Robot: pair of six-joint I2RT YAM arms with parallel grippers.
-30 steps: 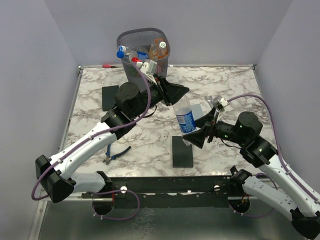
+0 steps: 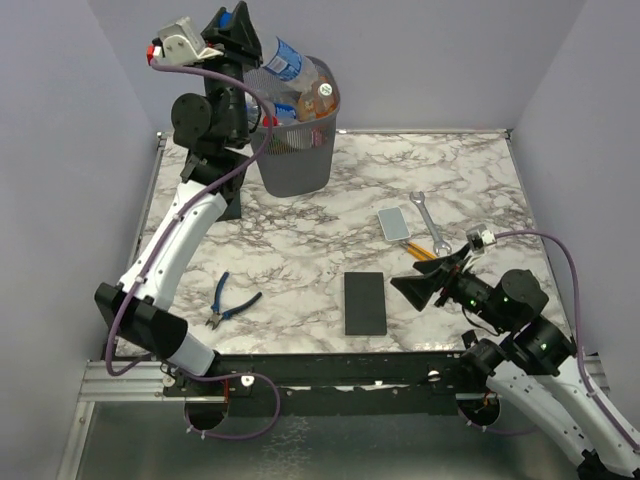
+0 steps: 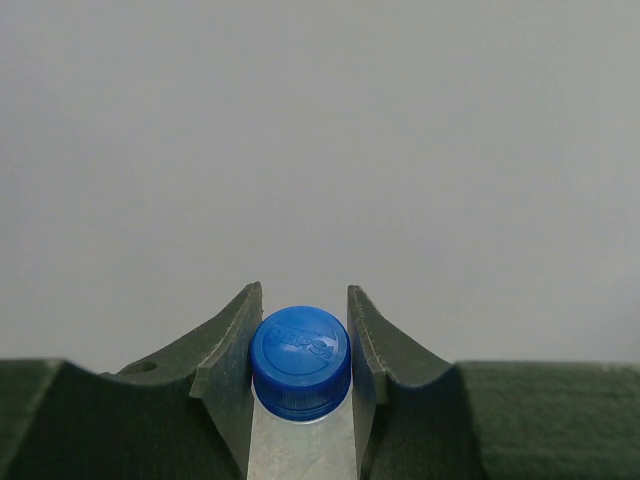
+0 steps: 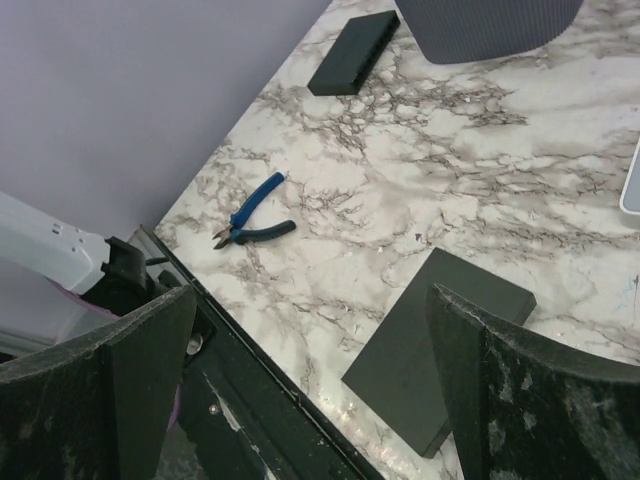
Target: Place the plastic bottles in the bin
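My left gripper (image 2: 228,30) is high over the grey bin (image 2: 300,165), shut on a plastic bottle (image 2: 285,62) whose blue cap (image 3: 300,355) sits between the fingers in the left wrist view; the bottle's body slants down over the bin's mouth. More bottles, including an orange one (image 2: 318,100), are inside the bin. My right gripper (image 2: 420,285) stands open and empty over the right front of the marble table.
A black slab (image 2: 364,303) and blue pliers (image 2: 228,305) lie at the front. A phone-like rectangle (image 2: 394,224), a wrench (image 2: 428,218) and yellow tools (image 2: 420,250) lie centre right. Another dark slab (image 4: 352,55) is beside the bin.
My left gripper has carried the bottle up and back from the middle to over the bin. My right gripper has let go of that bottle and drawn away toward the right.
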